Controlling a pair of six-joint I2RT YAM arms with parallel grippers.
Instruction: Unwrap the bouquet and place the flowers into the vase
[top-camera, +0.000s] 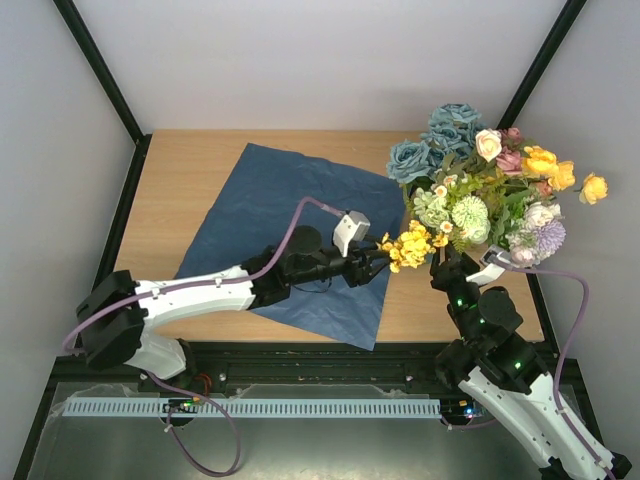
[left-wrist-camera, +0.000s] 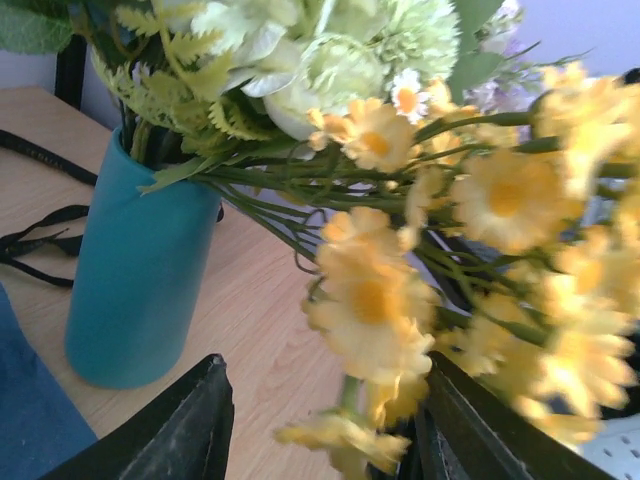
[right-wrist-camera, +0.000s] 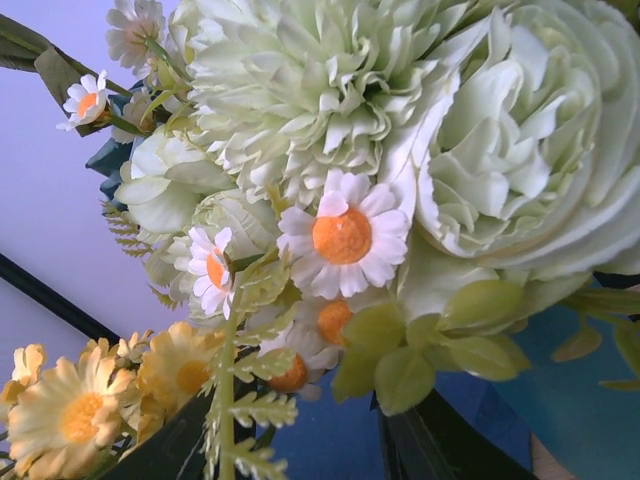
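Note:
A full bouquet of mixed flowers (top-camera: 470, 209) stands in the teal vase (left-wrist-camera: 140, 270) on the right of the table. From its near left side a yellow daisy bunch (top-camera: 409, 246) leans out; its thin stems run back toward the vase mouth in the left wrist view. My left gripper is open around the tip of this bunch, with a yellow bloom (left-wrist-camera: 372, 300) between or just in front of its fingers. Beneath the near side of the bouquet is my right gripper; leaves and daisies (right-wrist-camera: 342, 237) cover much of it, and its fingers stand apart.
A dark blue cloth (top-camera: 300, 200) lies across the middle of the table. Black straps (left-wrist-camera: 40, 235) lie behind the vase. The left part of the wooden table (top-camera: 180, 190) is bare.

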